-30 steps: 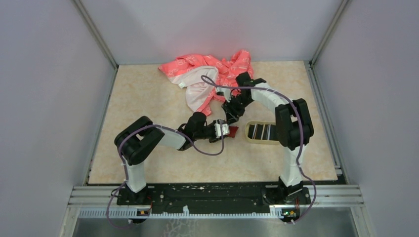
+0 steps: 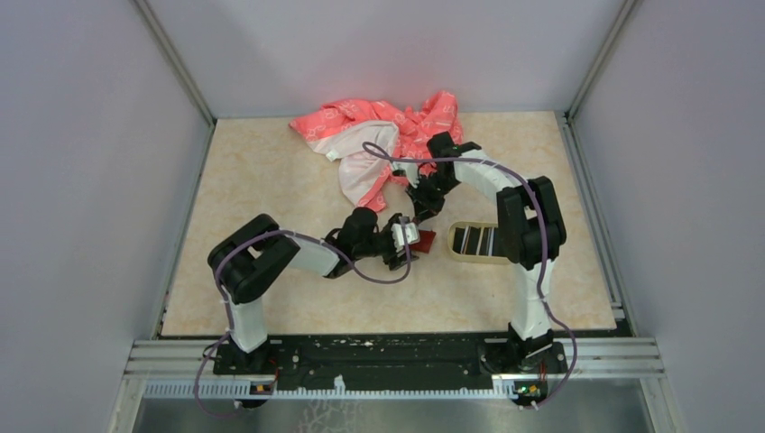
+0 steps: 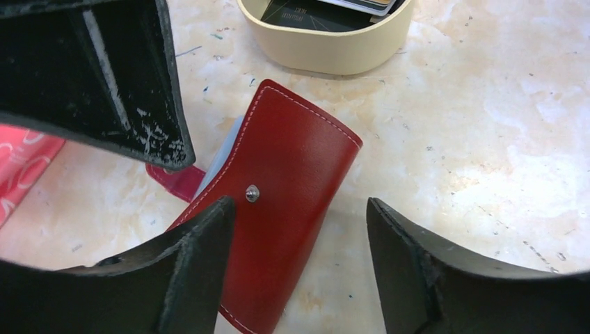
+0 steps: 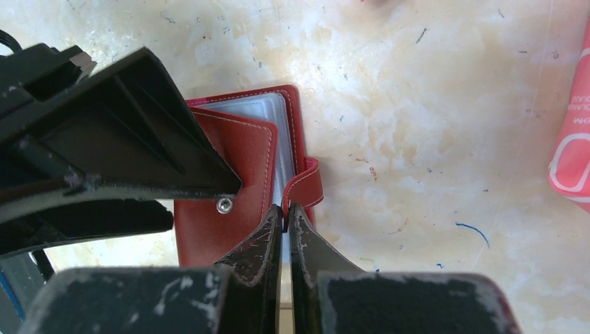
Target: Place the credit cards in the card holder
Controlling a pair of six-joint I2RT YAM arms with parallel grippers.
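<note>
The red leather card holder (image 3: 292, 153) lies folded on the table, a metal snap on its upper face. Pale clear sleeves (image 4: 281, 139) show between its covers. Its narrow strap (image 4: 307, 186) curls out from the side, and the fingertips of my right gripper are shut on the strap's end. My left gripper is open over the holder, one finger overlapping its left part, the other apart from it on the right. Several cards (image 2: 478, 241) stand in a cream tray (image 2: 481, 261) to the right of the holder.
A pink and white cloth (image 2: 361, 135) is heaped at the back of the table. The two grippers are close together at the holder. Bare table (image 2: 406, 302) stretches across the front and left.
The left gripper's fingers have spread apart. The right arm has shifted slightly leftward. Tray and cloth stay put.
</note>
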